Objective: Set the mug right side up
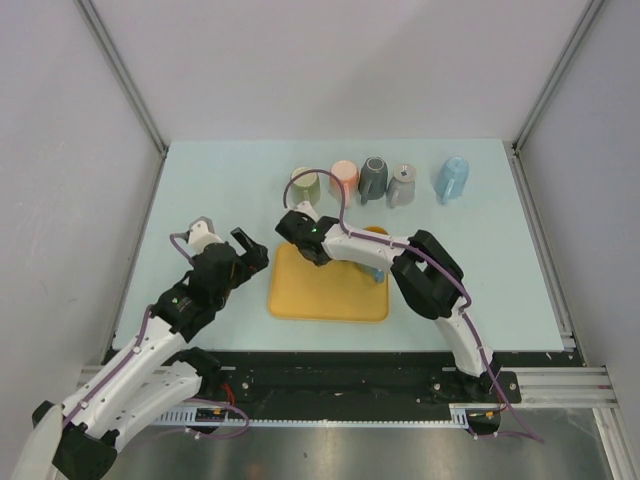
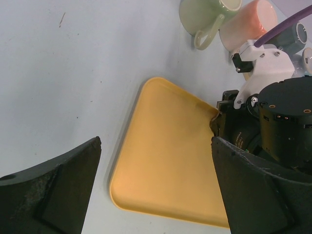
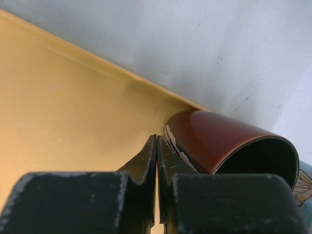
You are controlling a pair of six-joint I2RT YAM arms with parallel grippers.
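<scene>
A dark red mug (image 3: 219, 136) lies on its side on the yellow tray (image 1: 328, 305), against its rim, its opening toward the lower right in the right wrist view. My right gripper is shut, with nothing visible between its fingers, just beside the mug's base end. In the top view the right arm hides much of that mug. My left gripper (image 1: 250, 250) stands open to the left of the tray, its two fingers spread over the table and tray in the left wrist view.
Upturned or standing cups line the back: green (image 1: 305, 185), pink (image 1: 343, 175), dark grey (image 1: 374, 175), light grey (image 1: 402, 183), blue (image 1: 452, 178). A blue patterned item (image 3: 304, 185) lies beside the red mug. The table's left and right areas are clear.
</scene>
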